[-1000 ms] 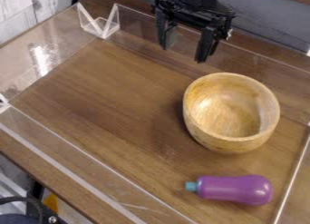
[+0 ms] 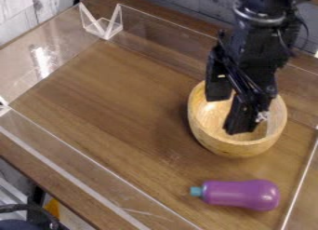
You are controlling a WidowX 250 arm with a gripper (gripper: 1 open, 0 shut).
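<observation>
My black gripper (image 2: 239,103) hangs over a round wooden bowl (image 2: 218,129), its fingers reaching down over the bowl's middle and hiding much of its inside. It stands open, and I see nothing held in it. A purple toy eggplant (image 2: 243,194) with a teal tip lies on the table in front of the bowl, at the lower right.
The wooden table (image 2: 99,103) is clear at the left and middle. A clear wire or plastic bracket (image 2: 102,21) stands at the back left. A transparent wall runs along the left edge.
My gripper has come from the back of the table toward the front right and now sits over the bowl. The bowl and eggplant look unmoved.
</observation>
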